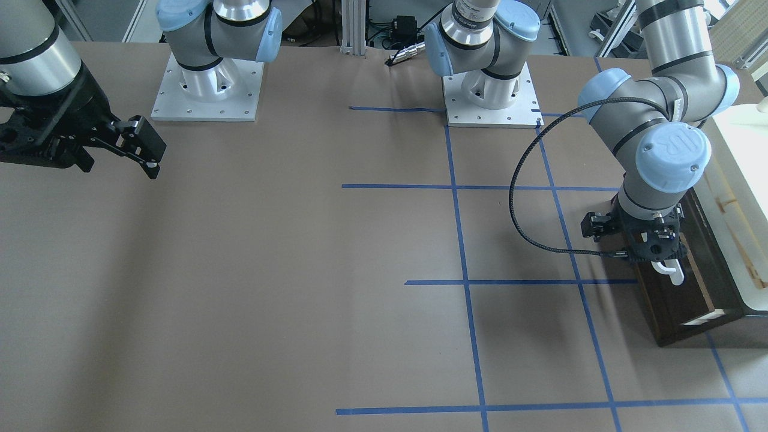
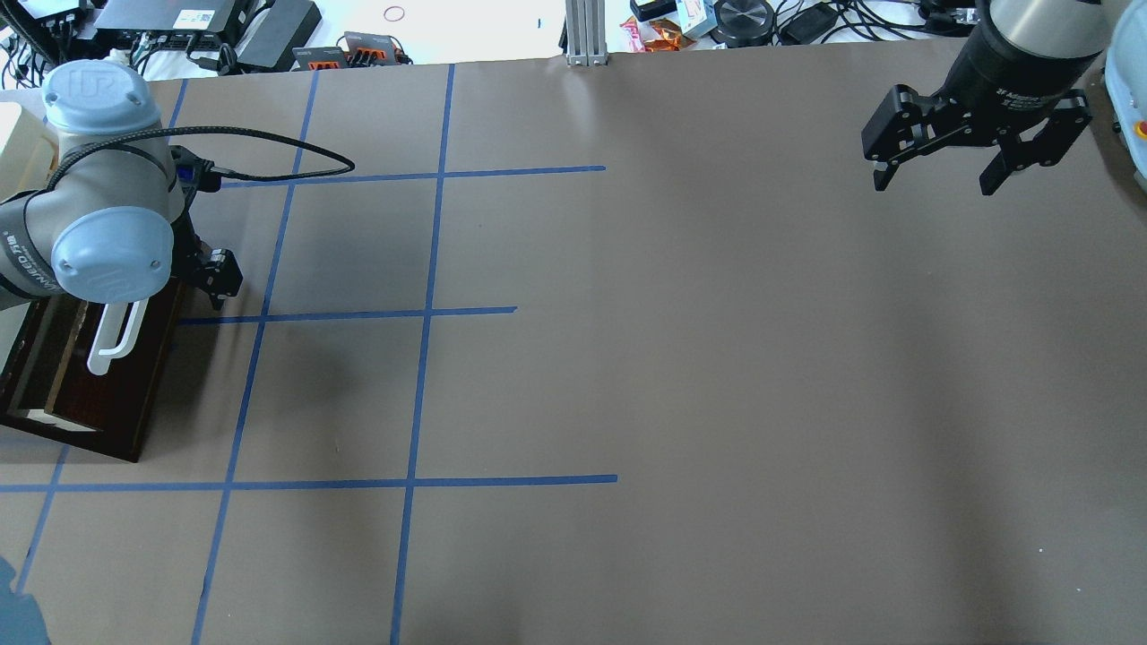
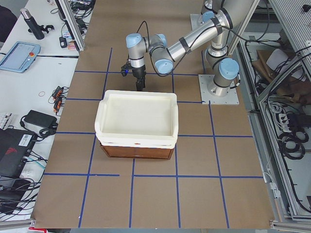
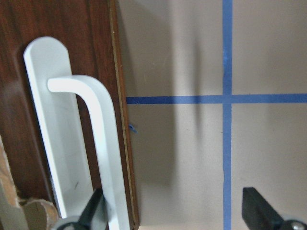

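Observation:
A dark wooden box (image 1: pixel 659 317) with a cream top (image 3: pixel 136 117) stands at the right of the front view. Its drawer front carries a white handle (image 4: pixel 108 158), also visible in the top view (image 2: pixel 107 344), and is pulled partly out. My gripper (image 1: pixel 633 237) is at that handle; in the left wrist view one fingertip (image 4: pixel 91 215) lies against the handle's bar at the lower left, the other (image 4: pixel 259 211) stands over the floor at lower right. Whether the fingers grip the bar is unclear.
Other arms stand at the back and left, including a black gripper (image 2: pixel 973 140) well away from the box. The taped table (image 1: pixel 324 252) is clear in the middle.

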